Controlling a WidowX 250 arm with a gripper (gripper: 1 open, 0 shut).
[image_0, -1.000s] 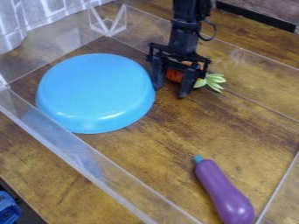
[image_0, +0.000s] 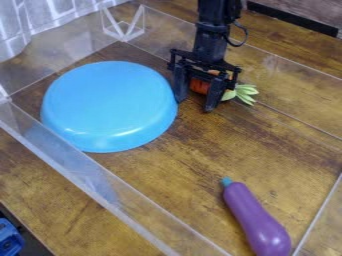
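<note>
My black gripper is low at the back of the clear-walled area, over an orange object with pale green leaves, which looks like a toy carrot. The gripper covers much of it, and whether the fingers are closed on it I cannot tell. A light blue, rounded disc lies to the left of the gripper. A purple toy eggplant lies at the front right.
Clear plastic walls border the wooden surface. A small blue object shows at the bottom left corner, outside the wall. The wooden floor between the disc and the eggplant is bare.
The gripper has shifted very slightly; otherwise the scene looks the same.
</note>
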